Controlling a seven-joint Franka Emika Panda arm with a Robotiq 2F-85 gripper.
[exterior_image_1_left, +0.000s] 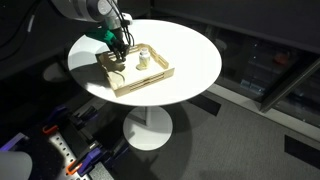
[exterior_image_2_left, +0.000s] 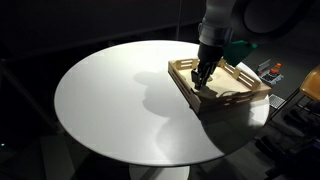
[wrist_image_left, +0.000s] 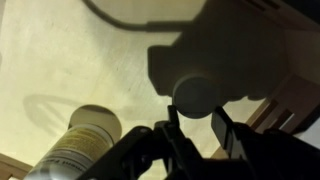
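Observation:
My gripper is over the inside of a shallow wooden tray. In the wrist view its two black fingers stand apart. A small round pale grey object shows at the fingertips, between them. Whether either finger touches it, I cannot tell. Beside it lies the dark shadow of the gripper. A white bottle or jar with a yellowish label is at the lower left of the wrist view; in exterior view 1 this jar stands upright in the tray, to the right of the gripper. The second exterior view shows the gripper low over the tray.
The tray rests near the edge of a round white table. Its low slatted walls surround the work area. Much of the tabletop outside the tray is bare.

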